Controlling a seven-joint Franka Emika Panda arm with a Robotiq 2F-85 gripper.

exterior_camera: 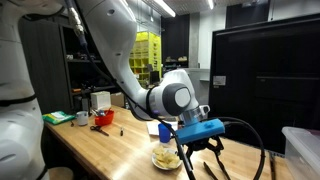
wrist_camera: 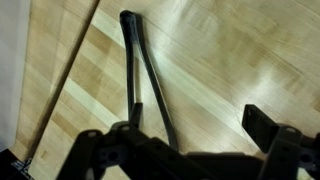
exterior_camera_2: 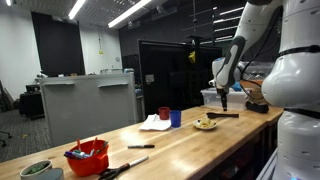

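Black tongs (wrist_camera: 136,60) lie on the wooden table in the wrist view, their joined end up and their two arms spreading downward. My gripper is open above the table, its fingers wide apart and nothing held between them. The lower ends of the tongs pass under the gripper's body and are partly hidden. In exterior view 1 the gripper (exterior_camera: 204,165) points down over the right part of the table. A plate of yellowish food (exterior_camera: 167,157) stands just left of it.
A blue cup (exterior_camera_2: 175,118), a dark red cup (exterior_camera_2: 164,113) and a white cloth (exterior_camera_2: 155,123) stand behind the plate. The red basket (exterior_camera_2: 87,157) is at the far end, near a pair of scissors. A clear bin (exterior_camera: 302,145) borders the right side.
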